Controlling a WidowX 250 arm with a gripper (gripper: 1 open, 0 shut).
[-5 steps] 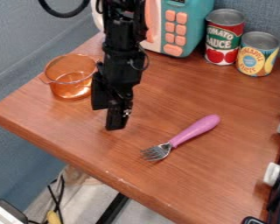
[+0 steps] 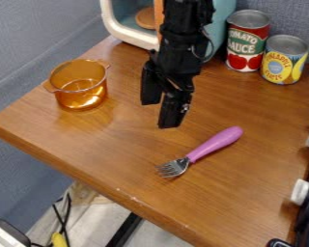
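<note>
My black gripper [image 2: 162, 98] hangs over the middle of the wooden table, right of an amber glass pot [image 2: 78, 85] with handles and above and left of a fork with a pink handle [image 2: 214, 144]. The fingers point down; whether they are open or shut is hard to make out, and I see nothing clearly held.
A tomato sauce can [image 2: 246, 41] and a yellow can [image 2: 284, 60] stand at the back right. A teal toy appliance [image 2: 123, 21] is behind the arm. A dark object with white knobs [image 2: 304, 205] lines the right edge. The front middle of the table [image 2: 131, 164] has the fork on it.
The gripper has moved to the right and up in the view, away from the amber pot. The pot, fork and cans have stayed in place.
</note>
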